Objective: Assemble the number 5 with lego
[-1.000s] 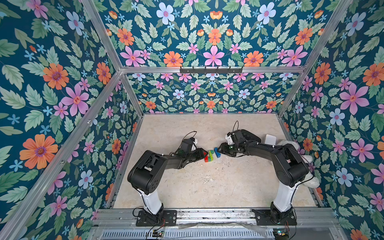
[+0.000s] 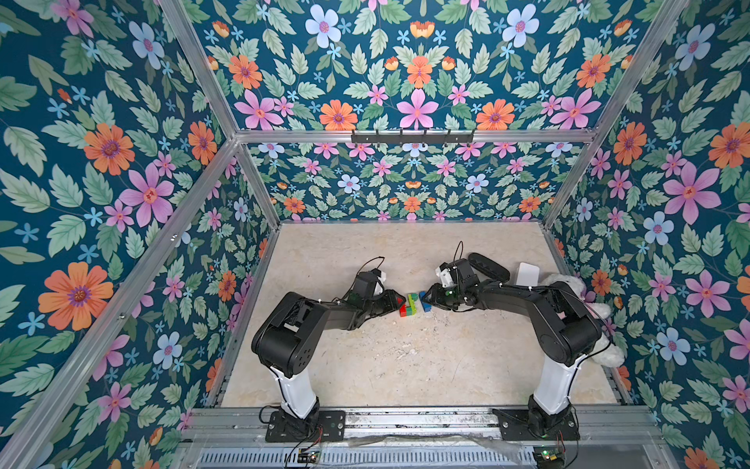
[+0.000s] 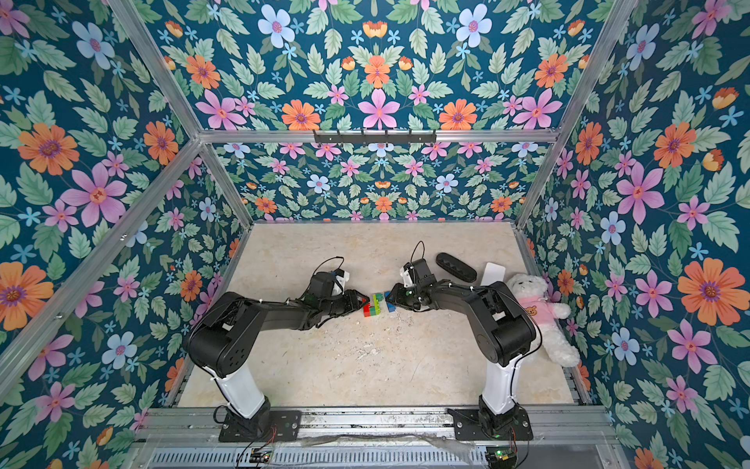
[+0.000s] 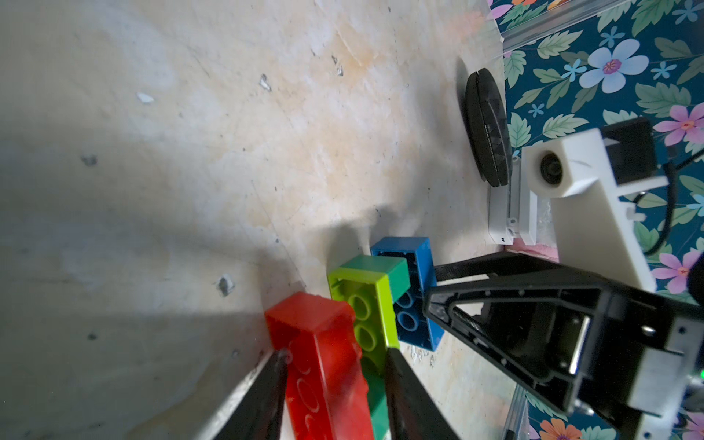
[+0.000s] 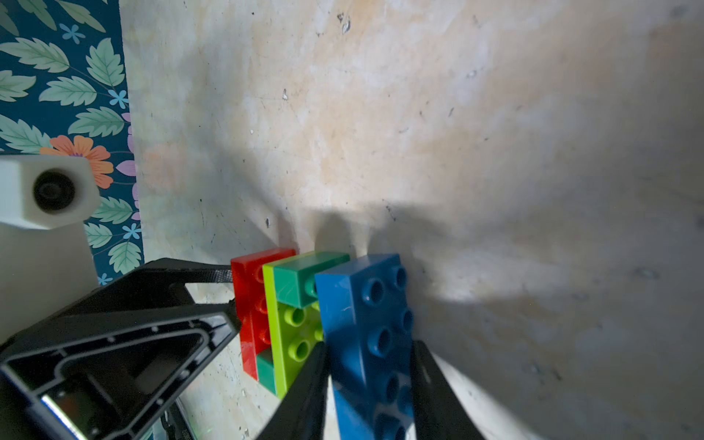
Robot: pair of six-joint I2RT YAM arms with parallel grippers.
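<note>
A red brick (image 4: pixel 322 359) stands between the two fingers of my left gripper. Beside the red brick, a lime brick (image 4: pixel 366 308) with darker green pieces (image 4: pixel 377 270) makes up the middle of the row. On its far side is the blue brick (image 5: pixel 366 322), long and studded, standing between the fingers of my right gripper. In the right wrist view both right fingers lie close against the blue brick. How firmly either finger grips does not show. The blue brick overlaps the green piece in view; whether they touch is unclear.
A black oblong case (image 2: pixel 489 266) and a white box (image 2: pixel 527 273) lie behind the right arm. A white teddy bear (image 3: pixel 539 312) sits at the right edge. The table (image 2: pixel 343 242) is clear at the back and front.
My right gripper has moved slightly left, closer to the row. The blue brick has turned to stand more in line with the green ones. The left gripper has barely moved.
</note>
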